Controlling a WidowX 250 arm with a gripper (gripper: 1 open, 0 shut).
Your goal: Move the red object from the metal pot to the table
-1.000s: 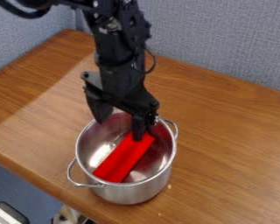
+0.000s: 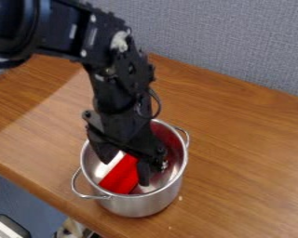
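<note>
The metal pot (image 2: 146,203), silver with two wire handles, stands near the table's front left edge. Inside it lies the red object (image 2: 119,178), long and slim, slanting across the pot's floor; the gripper covers much of it. My black gripper (image 2: 126,171) reaches down into the pot from above, its fingers spread to either side of the red object. The fingers are apart and hold nothing. Whether a finger touches the red object I cannot tell.
Bare wooden table (image 2: 238,149) stretches to the right of the pot and behind it. A grey textured wall (image 2: 238,42) closes off the back. The pot's wire handles (image 2: 79,186) stick out at its sides, and dark equipment (image 2: 8,226) sits off the table at lower left.
My gripper has come down from over the pot's back rim into the pot, forward onto the red object. The pot and the red object have stayed put.
</note>
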